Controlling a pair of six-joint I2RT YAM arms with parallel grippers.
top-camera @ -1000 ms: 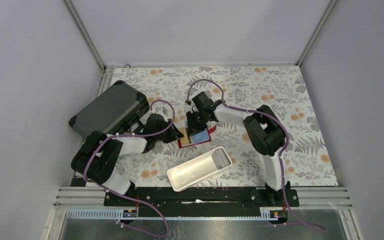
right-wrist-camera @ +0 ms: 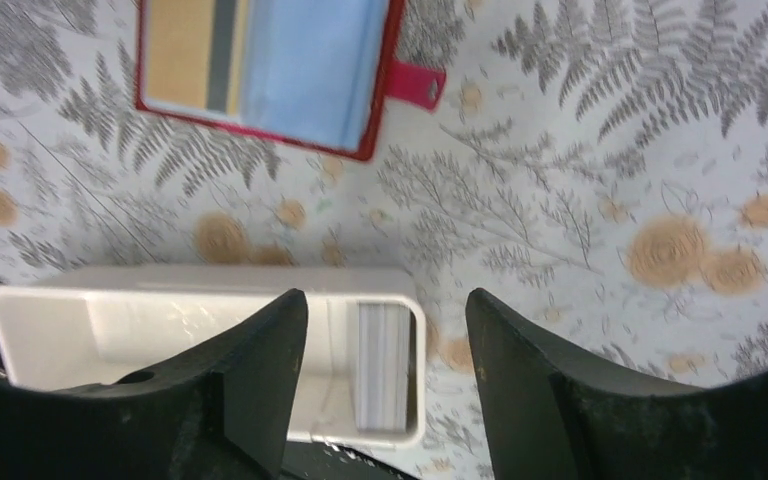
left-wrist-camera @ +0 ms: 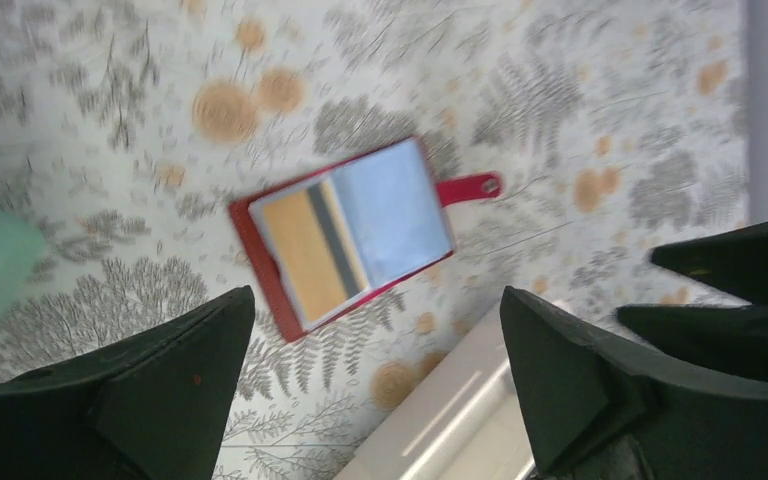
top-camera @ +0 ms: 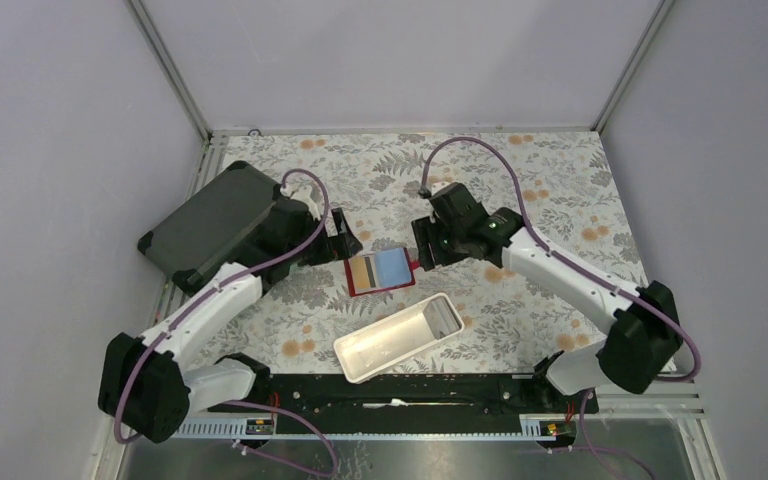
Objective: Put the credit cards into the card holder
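Observation:
The red card holder (top-camera: 380,291) lies open and flat on the patterned cloth, its strap (left-wrist-camera: 472,188) pointing right. A tan card with a dark stripe (left-wrist-camera: 310,255) sits in its left half, and a blue card (left-wrist-camera: 392,210) covers the right half. My left gripper (top-camera: 346,233) is up and left of the holder, open and empty; the holder shows between its spread fingers in the left wrist view. To the holder's upper right is my right gripper (top-camera: 423,245). Its fingers (right-wrist-camera: 260,350) stand apart with nothing held, above the tray's right end.
A white tray (top-camera: 373,368) lies in front of the holder, with a grey block (right-wrist-camera: 383,365) at its right end. A dark grey case (top-camera: 210,222) stands at the left. The cloth at the back and right is clear.
Both grippers have drawn away from the holder, the left up and leftward, the right to the right. The holder has shifted slightly left; more of its cards shows.

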